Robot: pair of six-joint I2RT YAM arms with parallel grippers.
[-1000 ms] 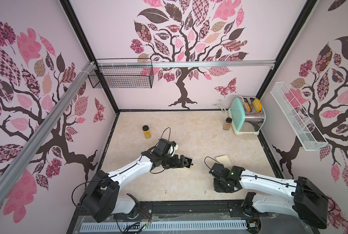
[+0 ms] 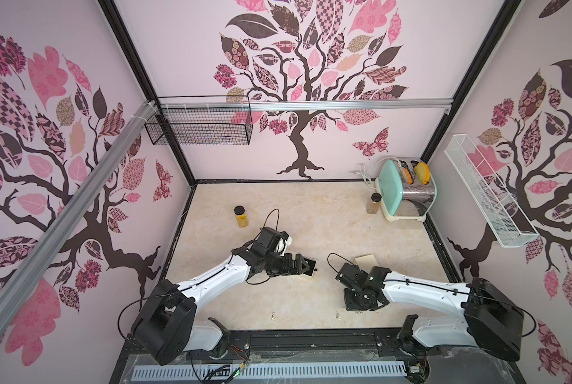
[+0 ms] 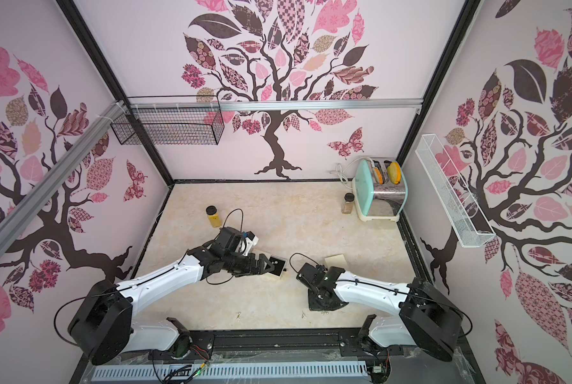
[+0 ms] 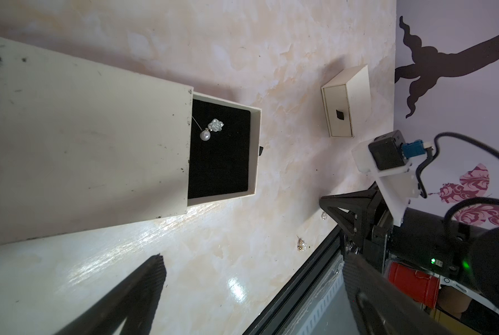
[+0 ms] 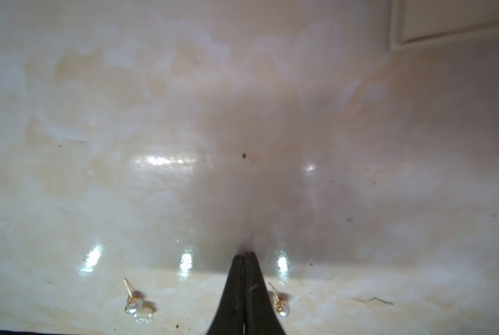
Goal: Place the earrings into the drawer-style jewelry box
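The white jewelry box (image 4: 93, 145) has its black-lined drawer (image 4: 221, 167) pulled out. Inside the drawer lies one pearl earring (image 4: 213, 126). Over the box, my left gripper is open, its fingers wide apart and empty. My right gripper is low near the table's front, its fingers pressed together with nothing between them. Just right of those fingers, outside them, lies an earring (image 5: 282, 306), partly hidden by them. A second earring (image 5: 137, 308) lies off to their left. Farther left on the table is another earring (image 2: 272, 315).
A smaller closed box (image 4: 344, 106) stands behind the right gripper. Toward the back are a yellow jar (image 2: 241, 217), a shaker (image 2: 373, 203) and a toaster (image 2: 404, 188). The centre of the table behind the arms is clear.
My right gripper has shifted left and slightly back in the top left view. An earring beneath it has come into sight. My right gripper closed its fingers just beside that earring and caught nothing. The left arm has stayed put.
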